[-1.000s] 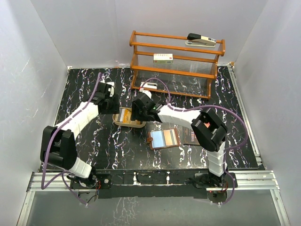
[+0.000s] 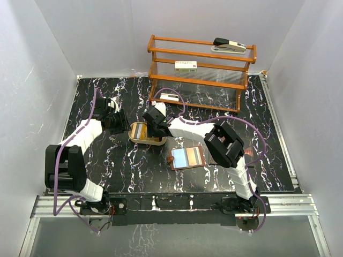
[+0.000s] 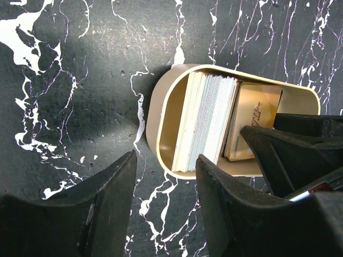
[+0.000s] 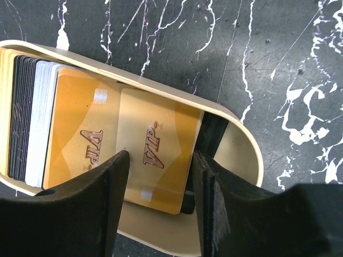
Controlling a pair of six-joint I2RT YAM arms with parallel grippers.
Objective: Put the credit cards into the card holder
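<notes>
An oval cream box holds upright rows of pale and dark cards toward its left end. Gold VIP cards lean flatter to their right, and a dark card shows beyond them. My right gripper is over the box's right part, fingers apart, with the front VIP card between its fingertips; whether they touch it is unclear. Its black fingers reach in from the right in the left wrist view. My left gripper stands open and empty beside the box's left end.
A brown wallet with blue and tan cards lies right of the box, below the right arm. A wooden shelf stands at the back, bearing a stapler and a small box. The front left tabletop is bare.
My left gripper has drawn back leftward, away from the box's left end. My right gripper has shifted slightly left over the box. The box and wallet stay in place.
</notes>
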